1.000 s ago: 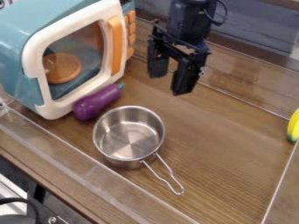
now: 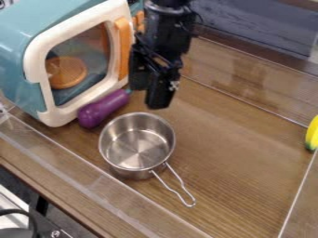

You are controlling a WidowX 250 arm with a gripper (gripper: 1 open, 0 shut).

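Note:
My gripper point(image 2: 156, 93) hangs open and pointing down, blurred, right of the toy oven and a little above and behind the steel pan point(image 2: 137, 146). A purple eggplant point(image 2: 102, 110) lies beside the oven, left of the gripper. The teal toy oven point(image 2: 44, 37) fills the top left, its opening showing an orange plate point(image 2: 67, 72) inside. The pan has a wire handle pointing toward the lower right.
A yellow banana-like object point(image 2: 311, 134) lies at the right edge. The wooden counter point(image 2: 243, 158) is otherwise clear on the right. A back wall point(image 2: 267, 23) runs along the top, and a black cable curls at the lower left.
My gripper has moved left and forward, from the back middle toward the eggplant and the pan. The objects stay where they were.

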